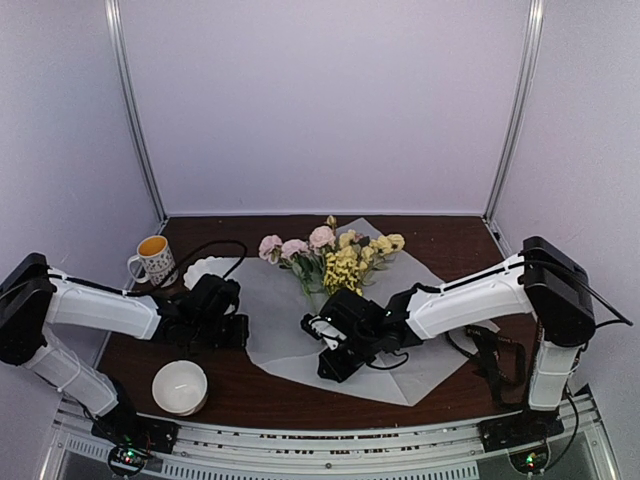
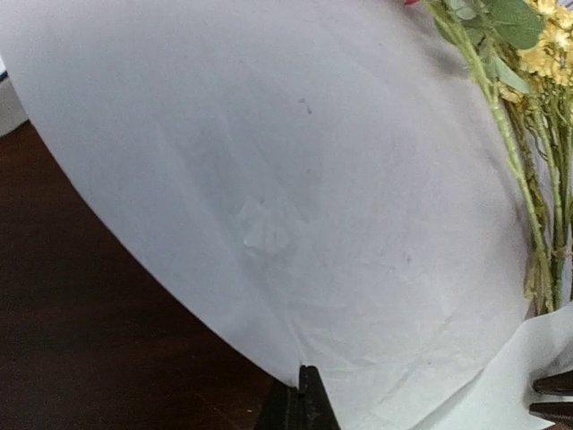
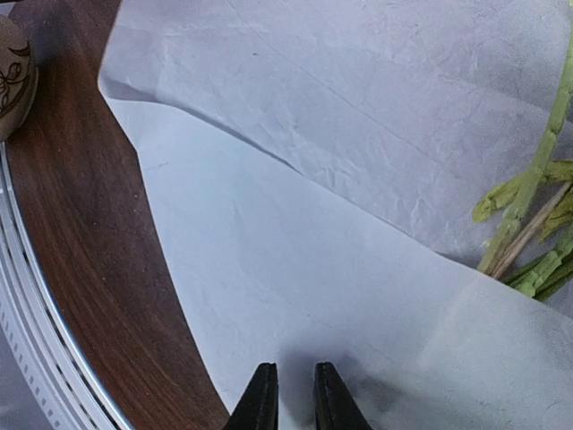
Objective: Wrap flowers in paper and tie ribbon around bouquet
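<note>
Pink and yellow fake flowers (image 1: 343,268) lie on a sheet of white wrapping paper (image 1: 275,310), blooms toward the back. A folded flap of paper (image 3: 295,233) covers the lower ends of the stems (image 3: 537,197). At the sheet's left edge, my left gripper is shut, its tips right at the paper's edge; I cannot tell how much paper is between them. Over the folded flap stands my right gripper, part open, with a gap between its fingers and only paper seen below. Its arm hides the stems' lower part in the top view.
An orange-lined mug (image 1: 154,258) stands at the back left and a white bowl (image 1: 180,387) at the front left. A dark strap (image 1: 497,365) lies at the right. Bare table shows behind the flowers.
</note>
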